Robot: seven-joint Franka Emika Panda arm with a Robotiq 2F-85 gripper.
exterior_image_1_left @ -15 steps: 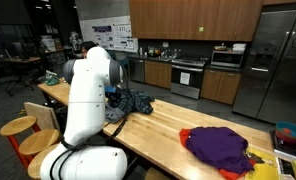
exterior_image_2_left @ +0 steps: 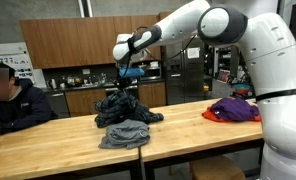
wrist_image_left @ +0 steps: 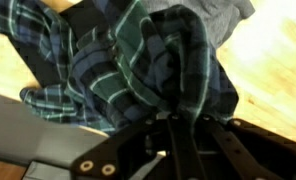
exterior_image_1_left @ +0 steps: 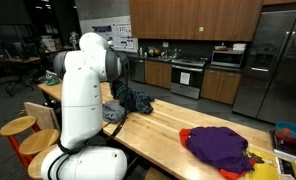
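Observation:
A dark plaid cloth point(wrist_image_left: 118, 60) with blue, green and white lines lies bunched on the wooden table. In the wrist view my gripper is shut on a fold of this cloth, which rises toward the camera. Seen from exterior view 2, the gripper point(exterior_image_2_left: 124, 78) is above the dark pile point(exterior_image_2_left: 123, 106), with a peak of cloth reaching up to it. A grey cloth point(exterior_image_2_left: 126, 135) lies beside the pile, nearer the camera, and also shows at the wrist view's top point(wrist_image_left: 220, 15).
A purple cloth point(exterior_image_1_left: 218, 147) lies with a red one and a yellow item at the table's other end. Between the piles the table point(exterior_image_1_left: 168, 122) is bare. Stools point(exterior_image_1_left: 33, 143) stand beside it, and a seated person point(exterior_image_2_left: 18, 105) is at the left.
The arm has risen from the cloth pile. The dark cloth is drawn up with it and stands higher and narrower than before. The purple pile has not moved.

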